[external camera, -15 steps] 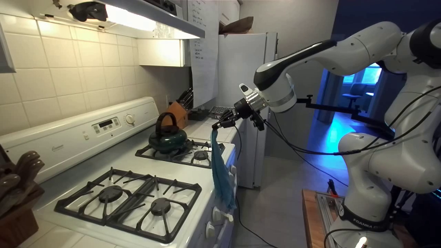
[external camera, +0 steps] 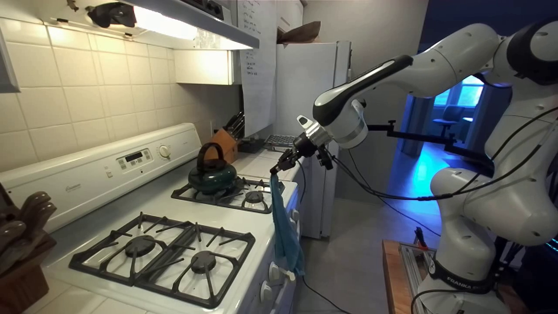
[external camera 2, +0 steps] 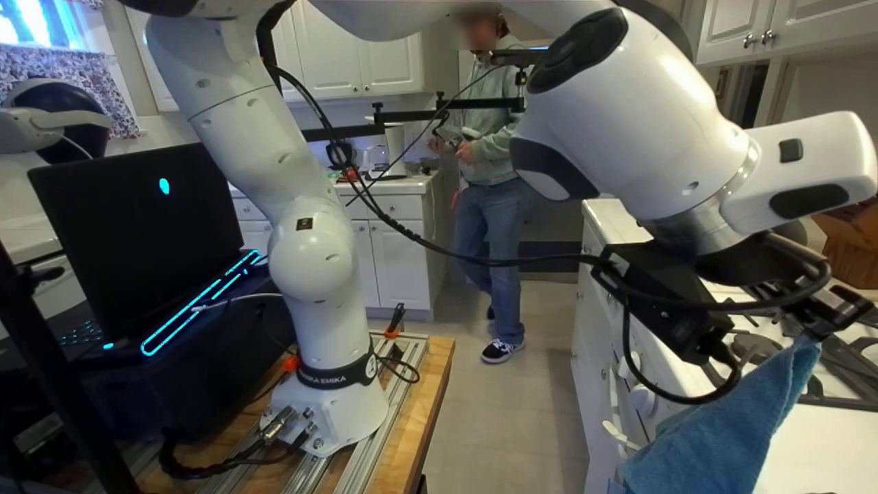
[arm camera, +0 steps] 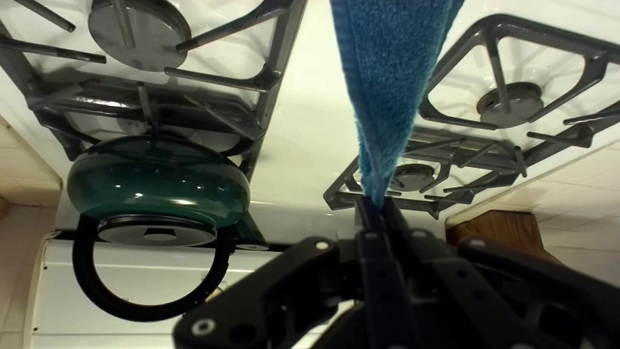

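Note:
A blue towel (external camera: 284, 227) hangs from my gripper (external camera: 274, 171) at the front edge of the white stove. In the wrist view, the towel (arm camera: 396, 75) narrows to a pinched corner, and my gripper is shut on that corner. Exterior view 2 shows the towel (external camera 2: 724, 424) draping down past the stove's front side; its lower end runs out of that picture. The rest of the cloth dangles over the front edge near the knobs (external camera: 274, 271).
On the far burners sits a dark green kettle (external camera: 212, 178) with an upright handle. Black grates (external camera: 157, 251) cover the near burners. A knife block (external camera: 26, 246) stands at the near left. The white strip between the grates is bare.
My gripper has come down a little and tilted more steeply downward, with the towel still in it. The towel's lower end hangs lower and slightly farther right in exterior view 1.

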